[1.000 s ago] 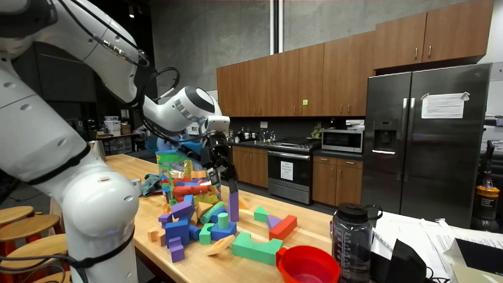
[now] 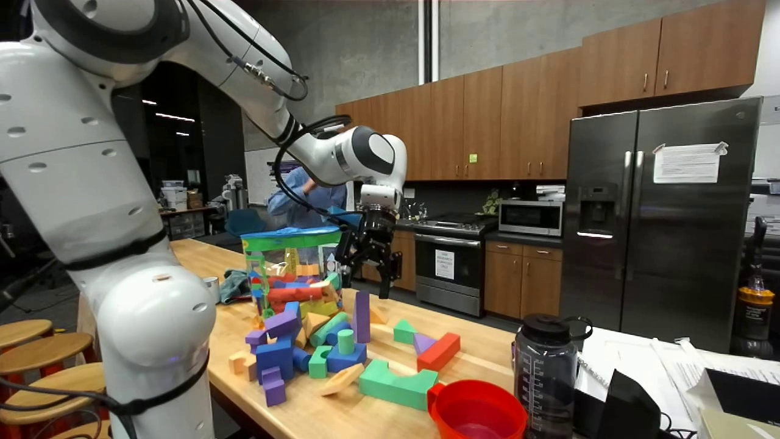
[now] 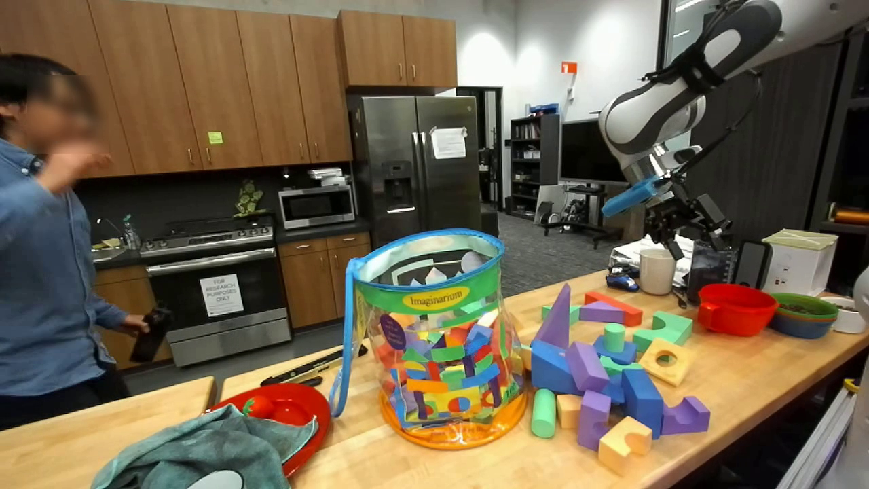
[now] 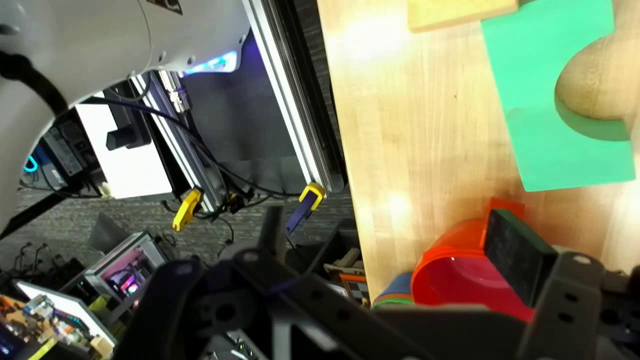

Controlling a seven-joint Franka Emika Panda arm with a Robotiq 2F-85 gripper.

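My gripper is open, its two fingers wide apart with nothing between them in the wrist view. In exterior view 1 it hangs in the air above the table, clear of the blocks, close to the upright purple block [image 2: 362, 317]. A green arch block [image 4: 510, 102] lies flat on the wood in the wrist view, with a red cup [image 4: 462, 276] partly hidden behind one finger. In exterior view 2 a clear bag [image 3: 432, 301] full of coloured blocks stands beside a loose pile with blue [image 3: 643, 403], purple and green pieces.
A dark water bottle [image 2: 545, 373] stands beside the red cup. A red plate [image 3: 305, 415] with a grey-green cloth [image 3: 204, 452] lies left of the bag. Bare wood shows at the table's near edge. A person [image 3: 49, 269] stands across the table.
The arm and gripper have moved to the right in exterior view 1, away from the upright purple block. The blocks, bag and cup have not moved.
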